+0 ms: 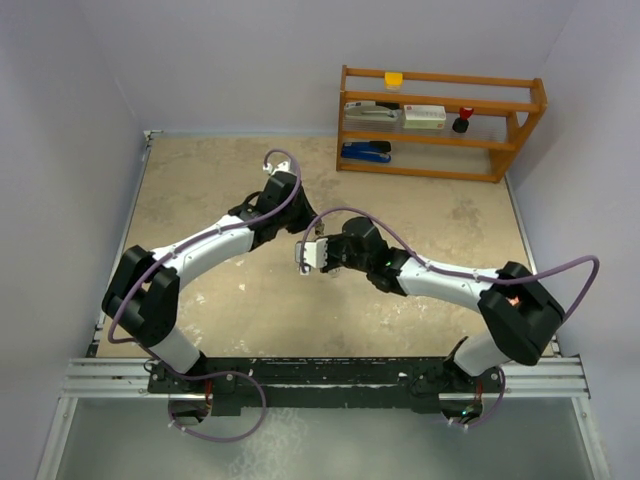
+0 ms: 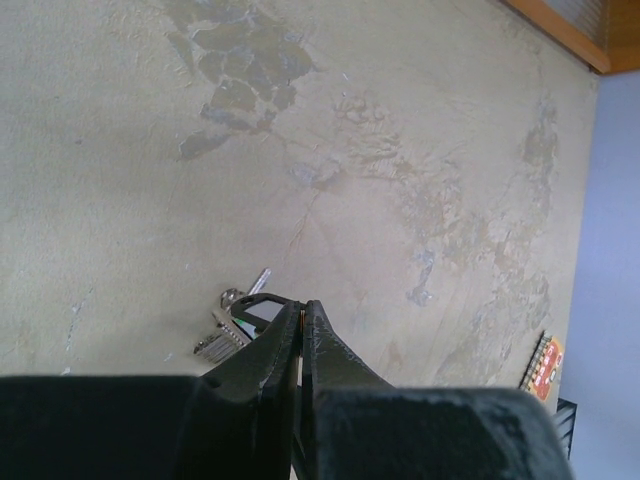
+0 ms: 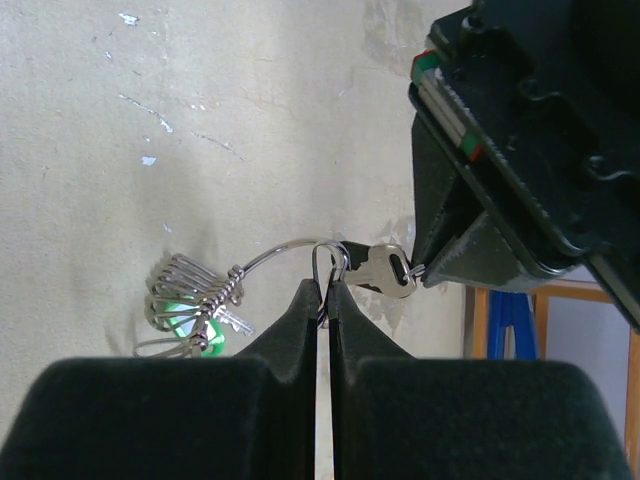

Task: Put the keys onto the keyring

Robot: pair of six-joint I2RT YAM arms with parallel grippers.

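My right gripper is shut on a thin wire loop of the keyring (image 3: 285, 248), which arcs off to the left. From it hangs a bunch of silver wire loops (image 3: 180, 290) with one key and a green tag (image 3: 212, 335) among them. At right in the right wrist view, the tip of my left gripper is shut on the small wire end of a black-and-silver key (image 3: 388, 270). This key lies right beside the loop; whether it is threaded I cannot tell. In the left wrist view, a black-edged piece (image 2: 262, 308) shows behind my left gripper.
A wooden rack (image 1: 440, 140) stands at the back right, holding a blue stapler (image 1: 367, 152) and a white box (image 1: 424, 117). Around the two arms the table (image 1: 250, 310) is largely bare.
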